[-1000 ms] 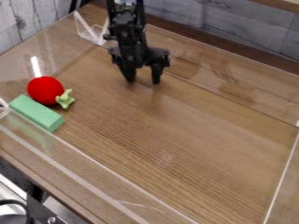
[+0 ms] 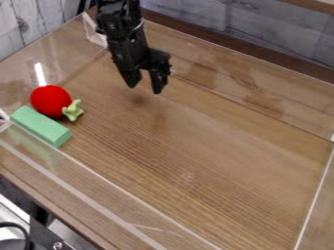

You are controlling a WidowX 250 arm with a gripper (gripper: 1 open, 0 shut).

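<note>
My dark arm and gripper [image 2: 143, 80] reach down from the top of the camera view to the upper middle of the wooden table [image 2: 222, 156]. The fingers point down at the wood; whether they are open or shut, or hold anything small, is unclear. A red round object [image 2: 50, 99] with a small green part lies at the left, apart from the gripper. Just below it is a light green block [image 2: 41, 127].
The middle and right of the table are clear. A dark wooden ledge [image 2: 290, 8] runs along the top right. At the lower left, beyond the table's edge, are dark objects, partly cut off.
The arm and gripper have shifted slightly to the left. The red object and green block have not moved.
</note>
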